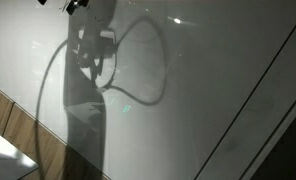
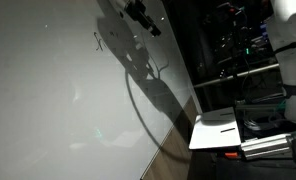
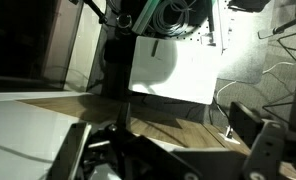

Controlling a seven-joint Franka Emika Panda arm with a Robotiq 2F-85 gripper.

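Note:
My gripper stands open in the wrist view, its two dark fingers point(image 3: 70, 148) wide apart at the lower left and lower right. Nothing shows between them. In exterior view 1 only a bit of the gripper point(image 1: 76, 4) comes in at the top edge, the rest being cut off. The gripper point(image 2: 138, 14) also hangs at the top of exterior view 2, over a broad white surface point(image 2: 48, 110). A small dark mark or thin thing point(image 2: 98, 41) is on that surface, too small to make out.
Past the white surface's wood-coloured edge point(image 3: 103, 106), a white panel point(image 3: 175, 70) lies lower down with coiled cables point(image 3: 174, 18) behind it. Dark equipment point(image 2: 223, 40) and a white machine part point(image 2: 291, 60) stand at the right. Most of the white surface is bare.

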